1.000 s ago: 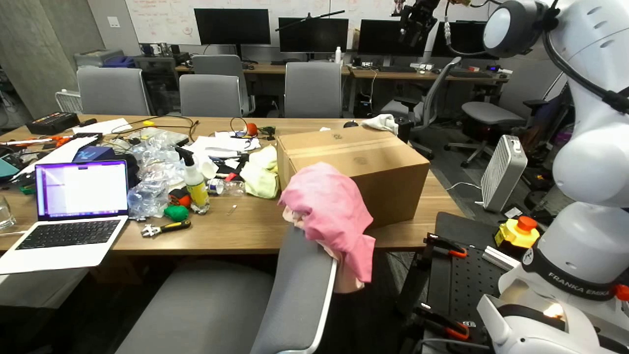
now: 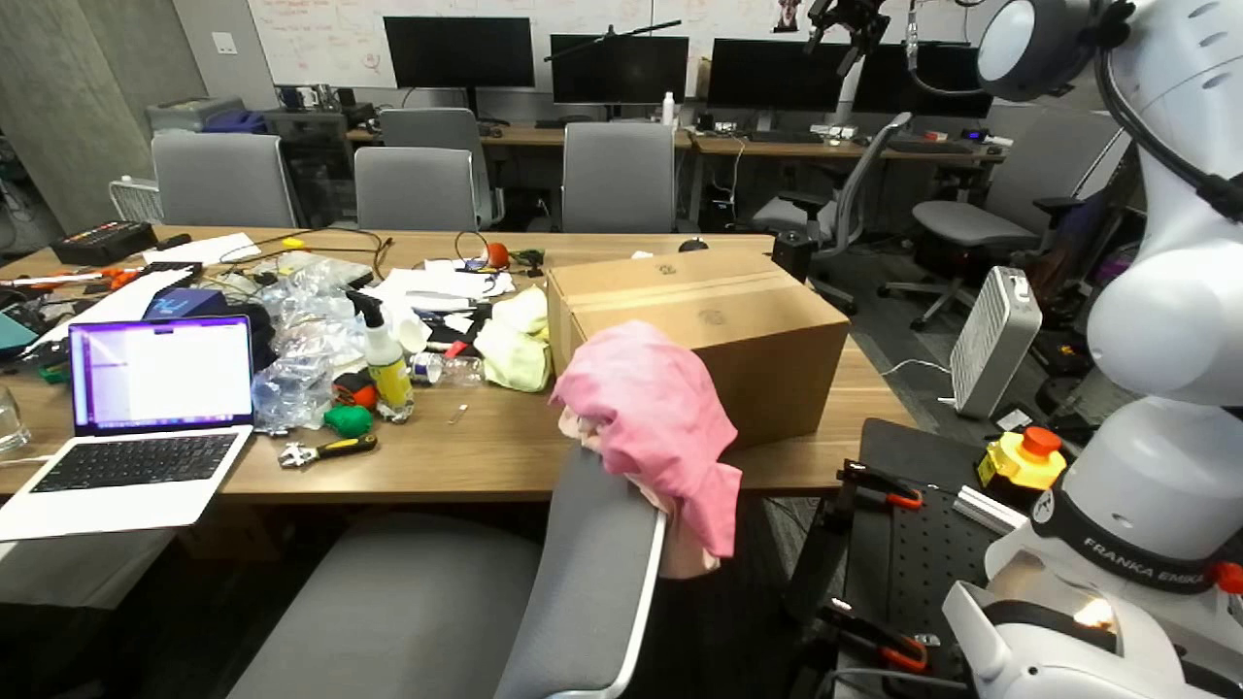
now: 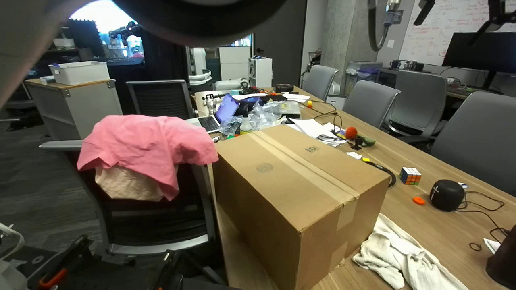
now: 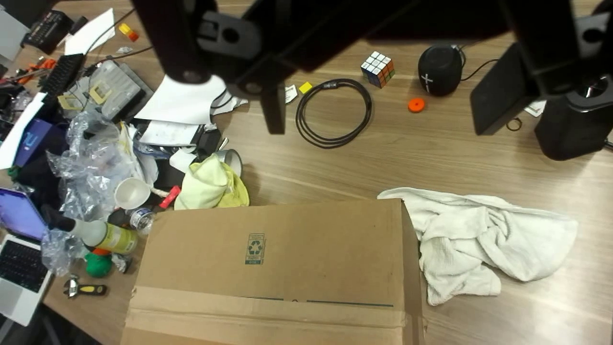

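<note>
My gripper stands wide open high above the table, with nothing between its dark fingers. In exterior view 1 the gripper (image 2: 832, 51) is small at the top, and exterior view 2 has it at the upper right. A crumpled white cloth (image 4: 480, 235) lies on the tabletop against one end of a closed cardboard box (image 4: 276, 253). Exterior view 2 shows the same cloth (image 3: 404, 253) beside the box (image 3: 295, 169). From exterior view 1 the box hides the cloth.
A pink cloth (image 2: 658, 408) drapes over a chair back near the box. A Rubik's cube (image 4: 378, 69), black speaker (image 4: 440, 69) and coiled cable (image 4: 368, 109) sit beyond the box. Clutter, a spray bottle (image 2: 386, 355) and a laptop (image 2: 140, 431) crowd the table's other end.
The white cloth, earlier visible above the box's far corner in exterior view 1, has dropped from sight there. My gripper has shifted slightly up and right, its fingers now visibly spread.
</note>
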